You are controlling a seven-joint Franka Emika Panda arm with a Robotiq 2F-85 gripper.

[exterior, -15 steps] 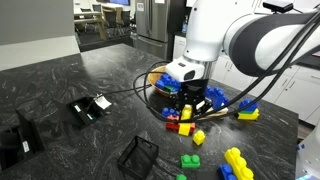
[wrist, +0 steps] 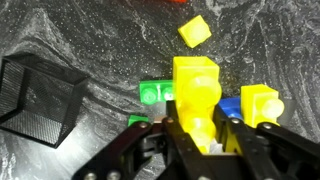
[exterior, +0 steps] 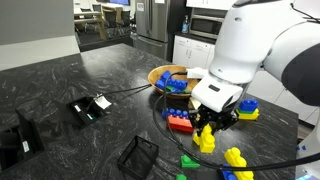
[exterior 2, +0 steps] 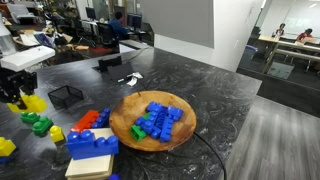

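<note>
A tall yellow toy block (wrist: 197,85) is in my gripper, which is shut on it in the wrist view. Exterior view 1 has the held block (exterior: 207,139) hanging under the arm, near the loose bricks at the table's front. Beneath it in the wrist view lie a green brick (wrist: 152,92) and a blue brick (wrist: 231,107) with another yellow block (wrist: 262,103) at its right. A small yellow block (wrist: 195,31) lies farther up. In exterior view 2 the held block (exterior 2: 32,103) appears at the left edge, over a green brick (exterior 2: 41,126).
The wooden bowl (exterior 2: 118,122) holds several blue bricks. A black mesh bin (wrist: 62,92) stands left of the held block, and a red brick (exterior: 180,124) lies near the bowl. The dark table (exterior: 90,145) has free room at the left. A cable crosses near the arm.
My gripper has carried the yellow block toward the front of the table, away from the red brick and bowl, and over the green and yellow bricks. The loose bricks look unmoved.
</note>
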